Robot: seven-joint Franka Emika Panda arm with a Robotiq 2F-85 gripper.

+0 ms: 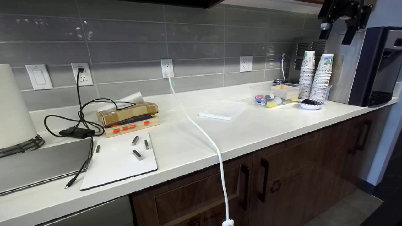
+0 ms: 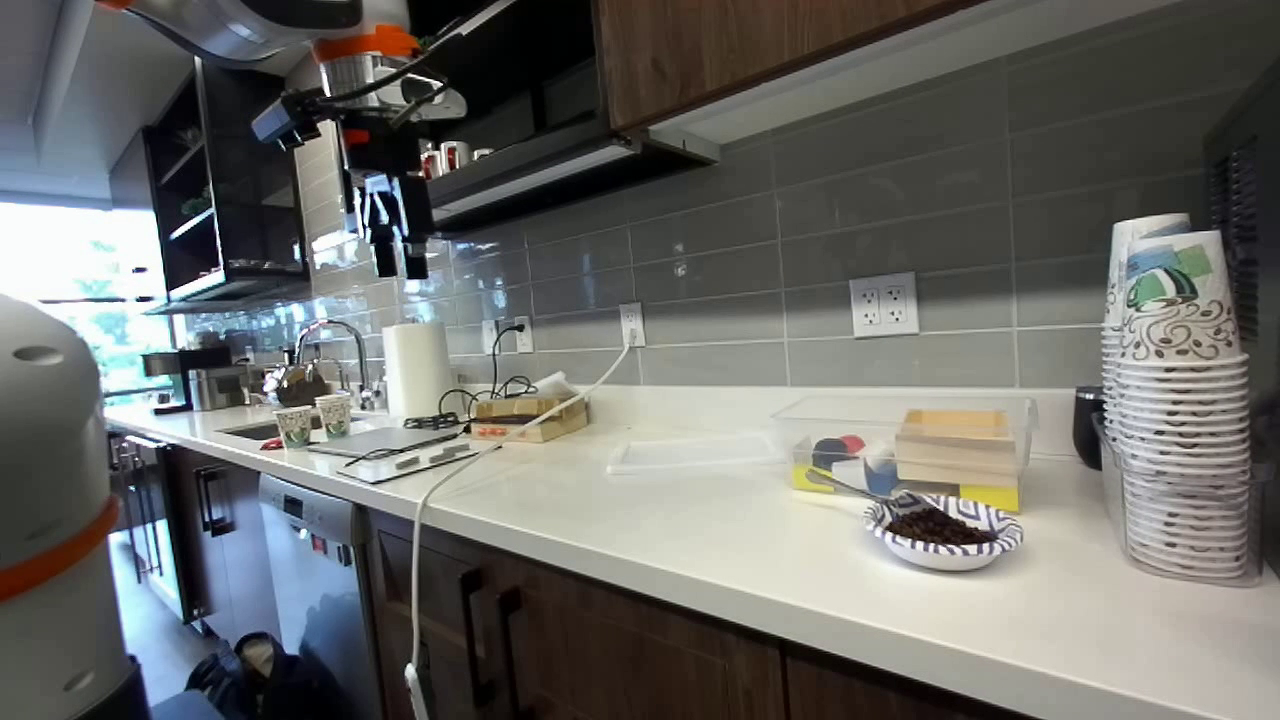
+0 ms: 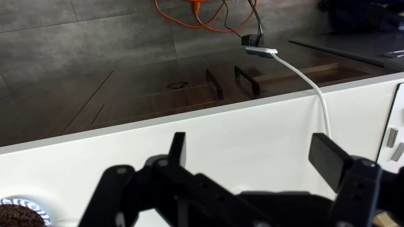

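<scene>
My gripper is open, its fingers wide apart in the wrist view with counter and a white cord beyond them. Exterior view 1 has the gripper high at the upper right, clear of everything. On the counter, a patterned bowl holds dark granular stuff, and a spoon or fork leans into it. Behind the bowl stands a clear plastic container with assorted items inside. A clear lid lies flat on the counter. Several small metal blocks rest on a white board.
Stacked paper cups stand at the counter's right end. A white cord runs from the wall outlet across the counter and over its front edge. Boxes and a black cable lie at the left. The front middle of the counter is largely free.
</scene>
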